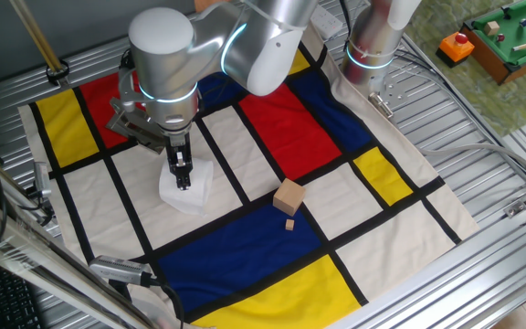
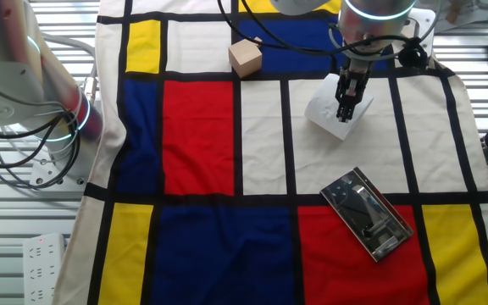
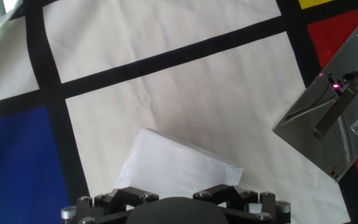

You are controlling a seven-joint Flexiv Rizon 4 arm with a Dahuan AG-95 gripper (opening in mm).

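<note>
A white, folded-looking object [image 1: 194, 194] lies on the pale area of the patterned cloth; in the wrist view the white object [image 3: 173, 165] shows a straight upper edge and a corner at its right. My gripper [image 1: 183, 184] points down at it, with its tips overlapping the white surface. From the opposite side, the gripper [image 2: 344, 113] again stands in front of the white object [image 2: 327, 103]. Along the bottom of the wrist view, a dark housing hides what is between the fingers. Grip or contact cannot be made out.
A wooden cube [image 1: 289, 196] lies at the edge of the blue patch and a tiny wooden block [image 1: 289, 224] lies on the patch. A shiny metal plate with a fitting [image 2: 352, 203] rests near the gripper. My own arm's column [image 1: 373, 46] stands at the back. Much of the cloth [image 2: 197, 140] is bare.
</note>
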